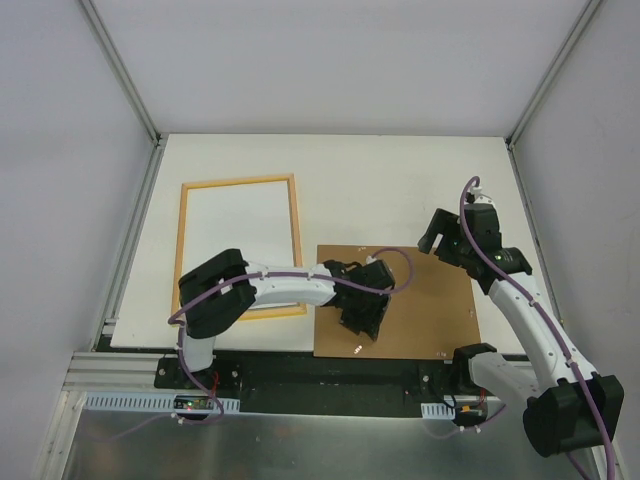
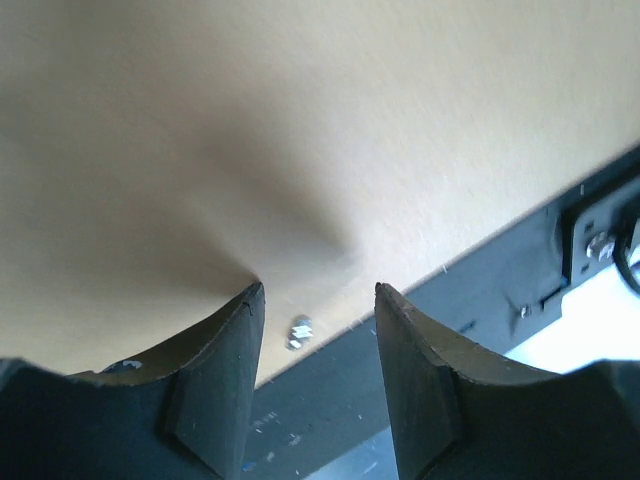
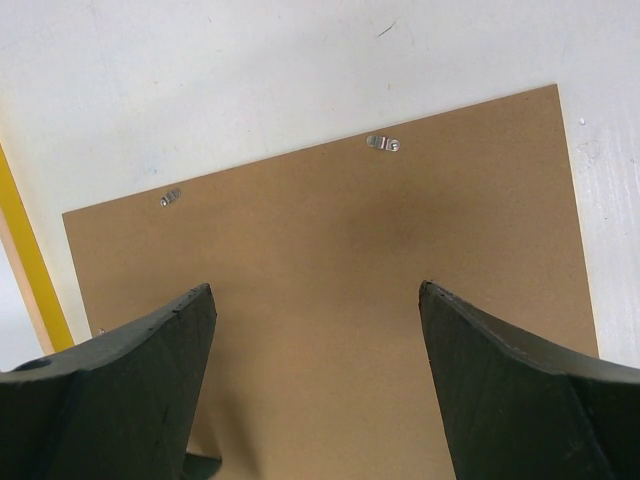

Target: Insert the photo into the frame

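Note:
A brown backing board (image 1: 440, 320) lies at the table's front, its small metal clips (image 3: 383, 143) showing in the right wrist view. My left gripper (image 1: 365, 320) is low over the board's left part; in its wrist view the fingers (image 2: 215, 360) stand apart, open, near a clip (image 2: 300, 332) at the board's edge, nothing visible between them. My right gripper (image 1: 432, 232) hovers over the board's back right, open and empty. The wooden frame (image 1: 294, 220) lies at the left with a white panel (image 1: 235, 225) inside; I cannot tell whether that is the photo.
The white table (image 1: 380, 190) is clear at the back. A dark rail (image 2: 450, 320) runs along the front edge below the board. My left arm covers part of the frame's front.

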